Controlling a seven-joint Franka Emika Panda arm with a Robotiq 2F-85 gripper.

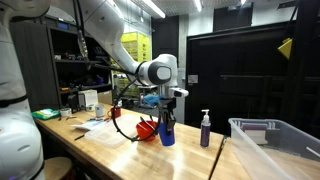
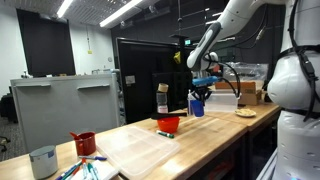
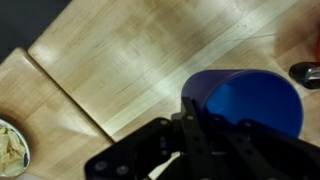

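Note:
A blue cup (image 1: 167, 136) is held over the wooden table, with my gripper (image 1: 168, 122) shut on its rim. From the far side, the cup (image 2: 197, 107) appears upright below the arm, clear of the red bowl (image 2: 168, 125). In the wrist view the cup (image 3: 262, 102) is seen from above, its mouth open toward the camera and its inside looking empty. The black fingers of the gripper meet at the cup's left rim; the lower part of the rim is partly hidden by them.
To the right of the cup stand a dark bottle (image 1: 205, 130) and a large clear bin (image 1: 268, 142). A red mug (image 2: 85, 145), a grey pot (image 2: 43, 160) and a pale tray (image 2: 135, 150) occupy another part of the table. A small bowl (image 3: 12, 150) holds pale food.

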